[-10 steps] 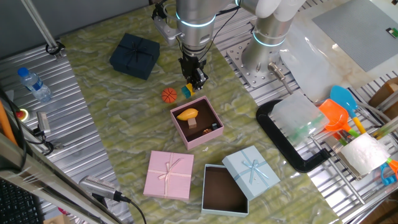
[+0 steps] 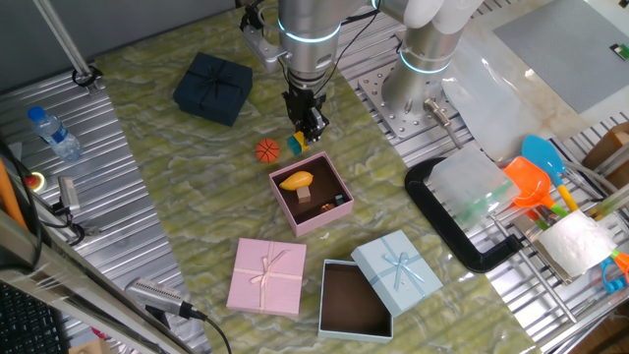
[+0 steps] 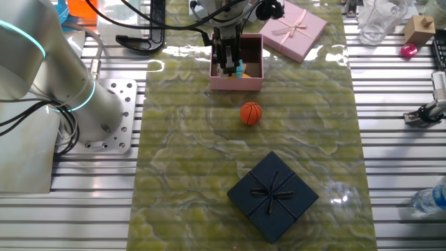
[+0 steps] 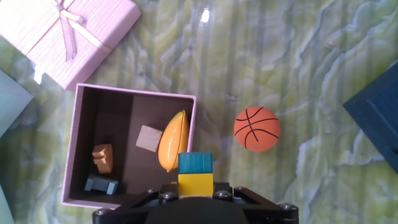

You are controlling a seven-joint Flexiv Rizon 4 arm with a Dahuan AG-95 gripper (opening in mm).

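Observation:
My gripper is shut on a small block (image 4: 196,164), teal at its far end and yellow at the near end. In the wrist view the block overlaps the near-right corner of the open pink box (image 4: 134,93). From exterior view 1, the gripper (image 2: 310,128) and block appear above the table beside that box. Inside the box lie a yellow mango-like fruit (image 4: 173,142), a pale wooden cube (image 4: 149,138), a brown piece (image 4: 103,158) and a dark grey piece (image 4: 101,184). An orange basketball (image 4: 257,129) rests on the table outside the box.
A closed dark blue gift box (image 2: 213,88) stands past the ball. The pink lid (image 2: 266,277) lies on the table, and a light blue lid (image 2: 397,271) leans over an empty open box (image 2: 354,300). A black clamp (image 2: 447,221) borders the table's edge.

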